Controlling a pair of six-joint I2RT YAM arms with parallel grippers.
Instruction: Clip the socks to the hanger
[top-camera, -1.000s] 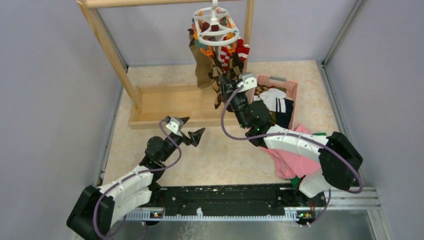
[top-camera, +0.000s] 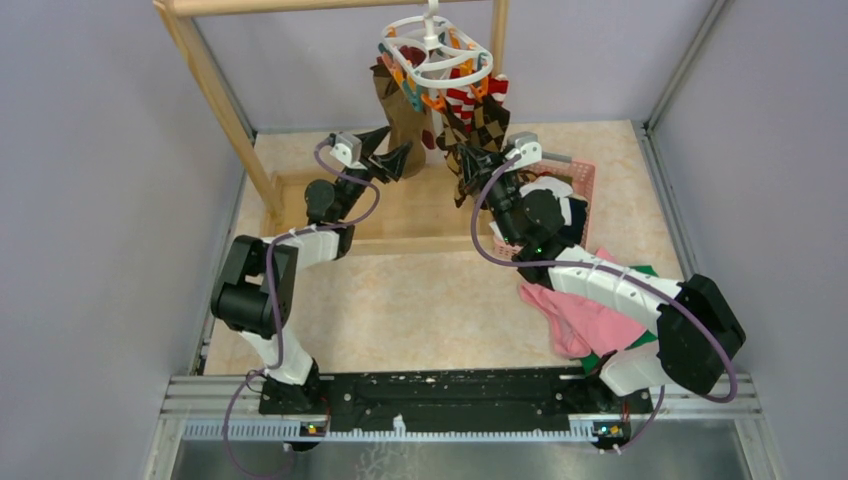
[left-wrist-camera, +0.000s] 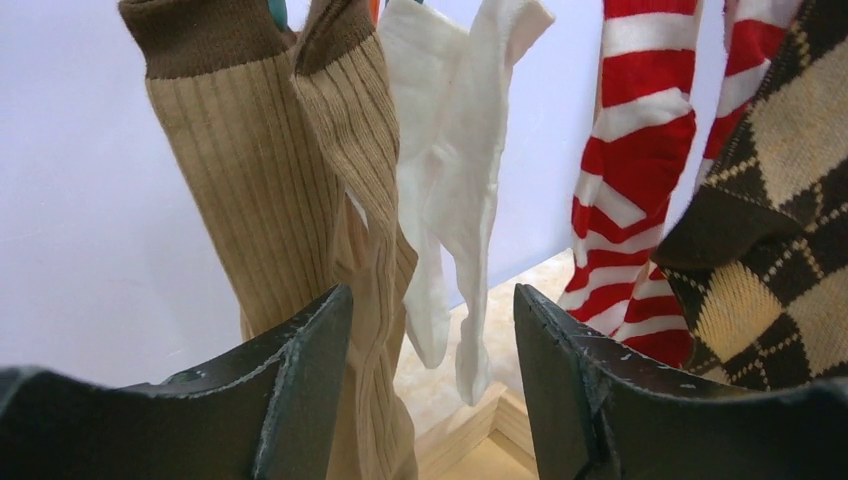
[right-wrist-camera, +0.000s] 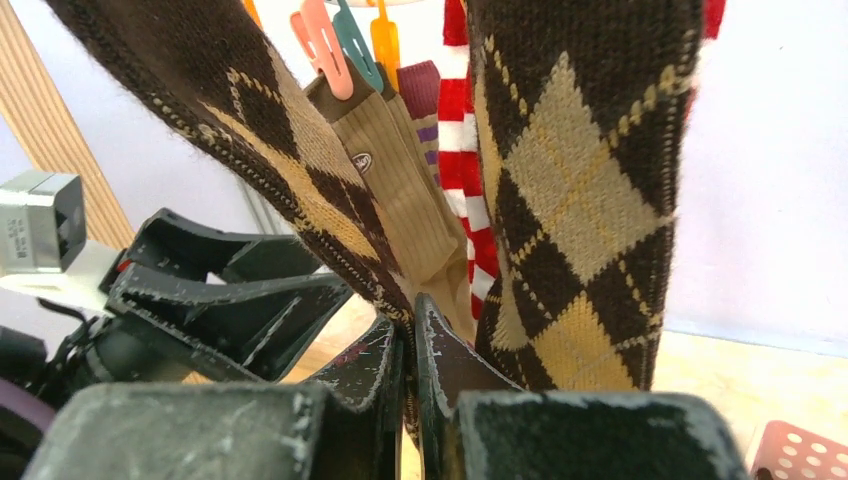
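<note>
The white round hanger (top-camera: 438, 82) hangs at the top, with several coloured clips around it holding socks. A brown and tan argyle sock (right-wrist-camera: 585, 200) hangs from its front right side, and my right gripper is shut on the edge of the argyle sock. Ribbed brown socks (left-wrist-camera: 225, 170), white socks (left-wrist-camera: 430, 150) and red-and-white striped socks (left-wrist-camera: 640, 170) also hang there. My left gripper (top-camera: 398, 140) is open beside the brown socks at the hanger's left; parts of the brown and white socks show between its fingers in the left wrist view. The argyle sock's top is out of the wrist views.
A wooden frame (top-camera: 215, 95) with a tray-like base (top-camera: 400, 245) supports the hanger. At right stands a pink basket (top-camera: 587, 180) holding more socks. Pink cloth (top-camera: 575, 320) lies in front of it. The table's middle front is clear.
My left gripper has moved away from the table front, up to the hanging socks. The right gripper shifted slightly right. The hanger has swung slightly right and turned.
</note>
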